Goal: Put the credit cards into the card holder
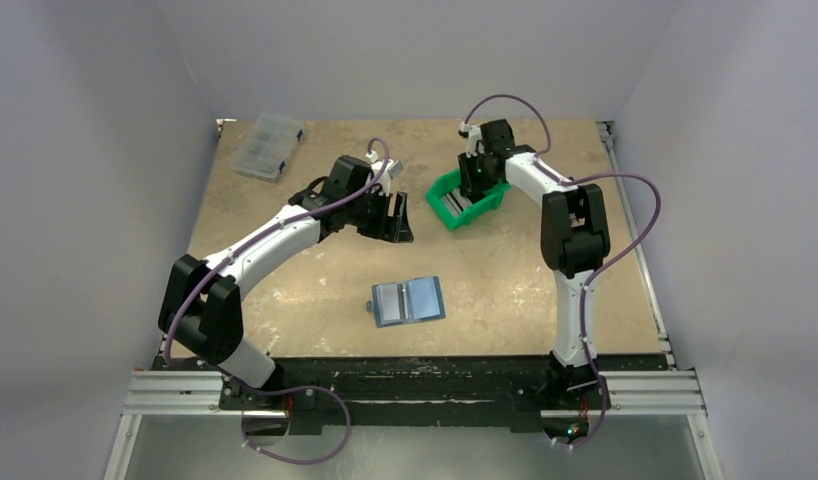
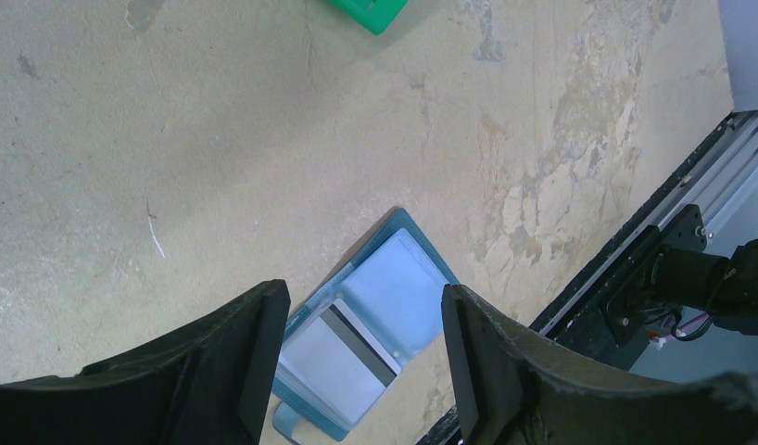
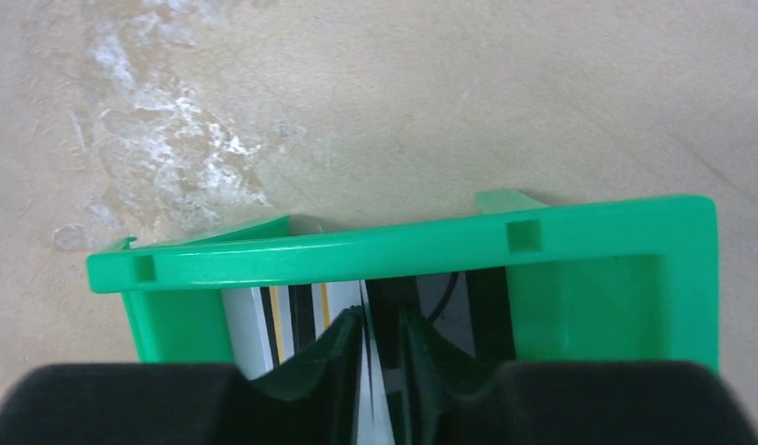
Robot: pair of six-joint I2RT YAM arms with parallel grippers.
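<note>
The blue card holder (image 1: 423,298) lies open on the table near its front edge; the left wrist view shows its two pale halves (image 2: 334,366) and a dark strip. Several credit cards (image 1: 451,205) stand on edge in a green tray (image 1: 436,207), their white and black edges (image 3: 303,311) visible in the right wrist view. Inside that tray, my right gripper is partly open, its fingers close together around a thin white card edge, with a narrow gap showing. My left gripper (image 1: 397,222) hangs open and empty behind the holder.
A clear plastic box (image 1: 269,146) sits at the back left. Bare table lies between the green tray and the holder, and to the left.
</note>
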